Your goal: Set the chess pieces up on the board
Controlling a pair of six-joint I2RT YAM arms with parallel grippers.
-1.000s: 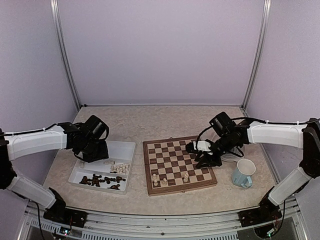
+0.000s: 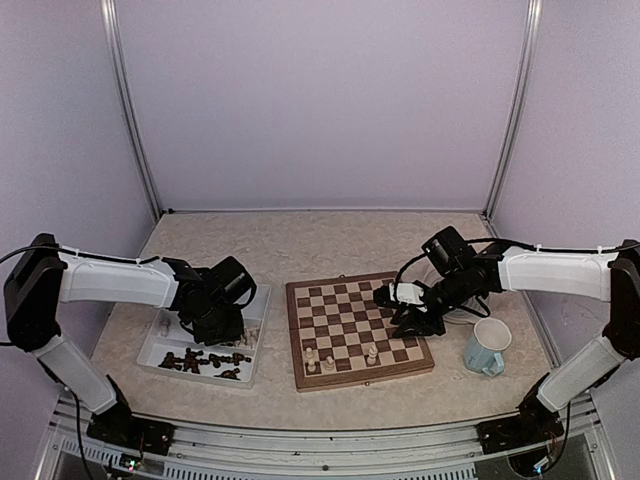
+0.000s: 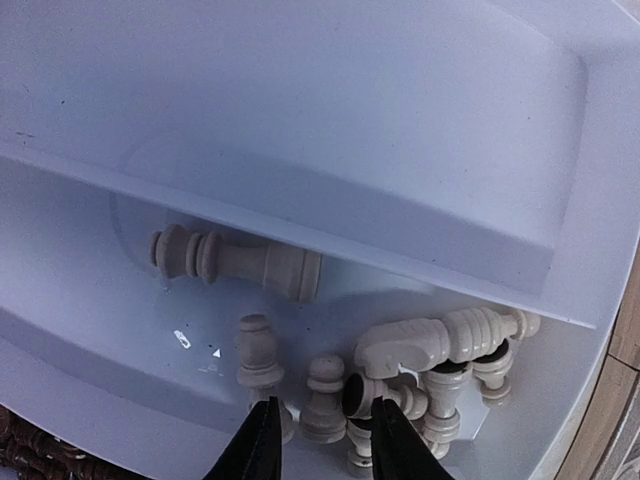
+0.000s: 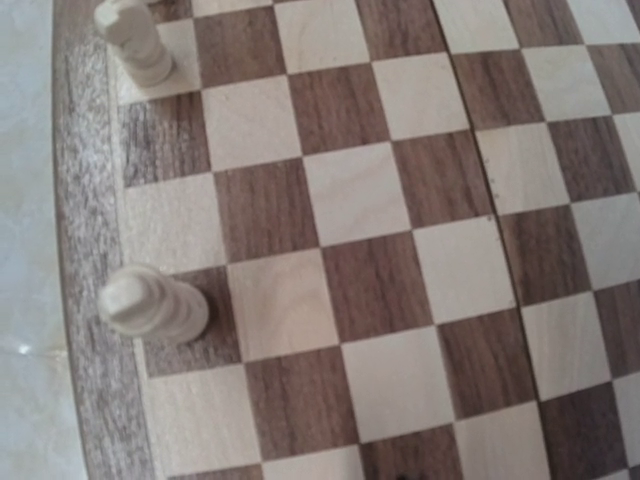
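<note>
My left gripper is open over the white-piece compartment of the plastic tray (image 2: pixel 153 355). In the left wrist view, a lying white piece (image 3: pixel 280 270) rests apart from a cluster of white pieces (image 3: pixel 440 400) below the fingers; dark pieces (image 2: pixel 195 360) fill another compartment. The chessboard (image 2: pixel 325 315) holds a few white pieces at its near side, including a piece (image 4: pixel 155 305) and another (image 4: pixel 135 40) in the right wrist view. My right gripper (image 2: pixel 415 325) hangs over the board's right side; its fingers are too small and dark to read.
A light blue mug (image 2: pixel 485 348) stands right of the board, with a clear plastic object partly hidden behind the right arm. The table behind the tray and board is clear.
The left arm has moved right and toward the front over the tray. The right arm has barely shifted; the board looks the same.
</note>
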